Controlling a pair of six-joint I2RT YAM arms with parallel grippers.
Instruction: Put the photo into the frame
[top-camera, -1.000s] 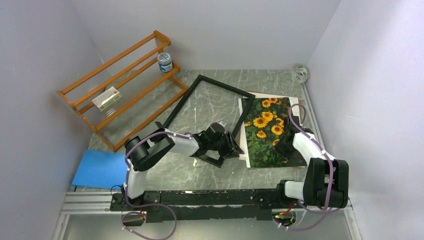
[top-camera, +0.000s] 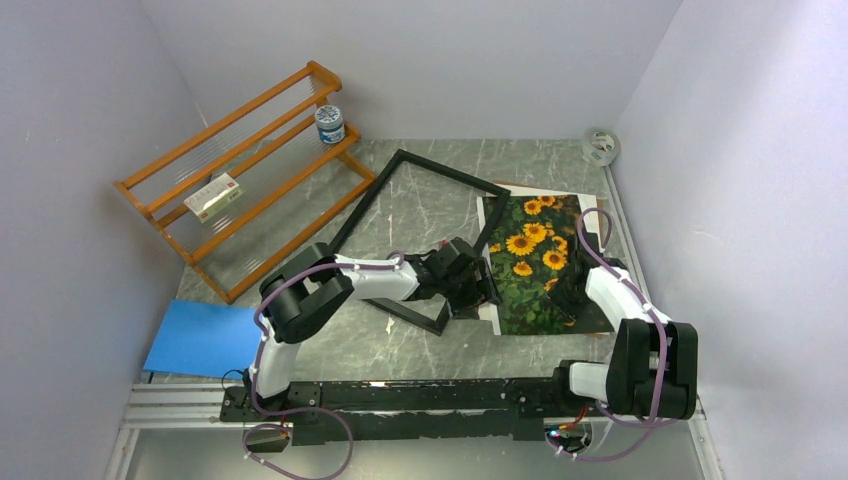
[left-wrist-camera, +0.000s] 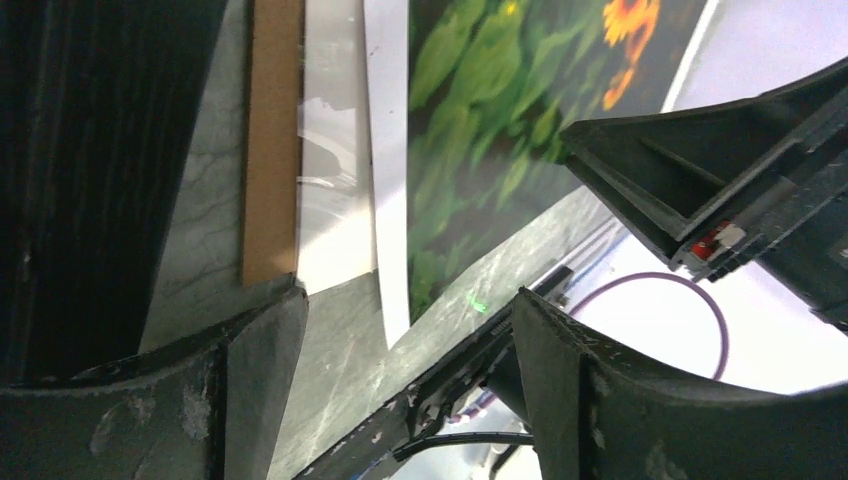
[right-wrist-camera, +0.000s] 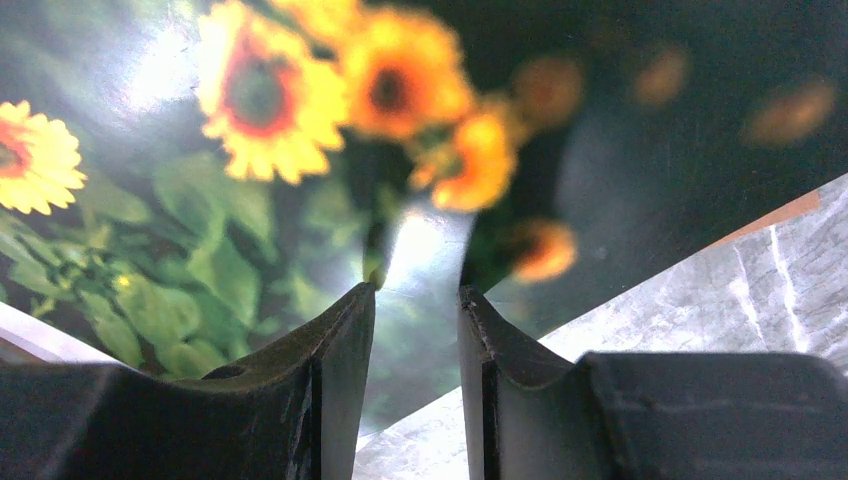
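Observation:
The sunflower photo lies flat at the right of the table, over white sheets and a brown board. The black frame lies empty to its left, touching or overlapping at the corner. My left gripper is open above the board's left edge and white layers, between frame and photo, nothing visibly held. My right gripper is low on the photo's dark lower-right part, its fingertips slightly apart on the glossy surface; whether anything is between them is unclear.
A wooden rack with a jar and small box stands at the back left. A blue mat lies at the front left, a tape roll at the back right. Walls enclose the table.
My left arm has moved rightward toward the photo's left edge and slightly up in the top view. The right arm, photo and frame have not visibly moved.

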